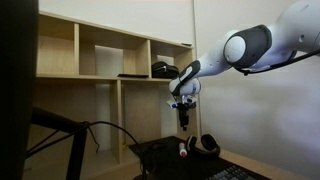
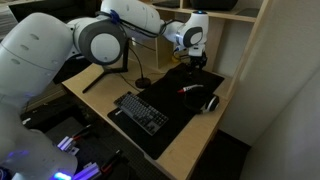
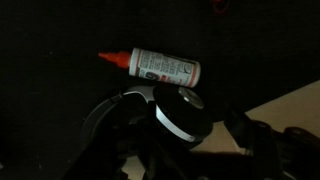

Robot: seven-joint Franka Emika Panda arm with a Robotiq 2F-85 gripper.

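Observation:
A small white bottle with red lettering and an orange-red tip (image 3: 162,67) lies on its side on the black mat (image 3: 60,55). It rests right beside the black headphones (image 3: 187,112); exterior view 2 shows the bottle (image 2: 189,89) just left of the headphones (image 2: 209,103). My gripper (image 1: 183,121) points down above the bottle (image 1: 183,149), apart from it. In the dark wrist view the fingers show at the lower edge, parted, with nothing visible held between them.
A keyboard (image 2: 143,113) lies on the near part of the mat. Wooden shelving (image 1: 100,60) stands behind, and a white wall (image 1: 250,110) bounds the right side. The mat is bare between keyboard and bottle.

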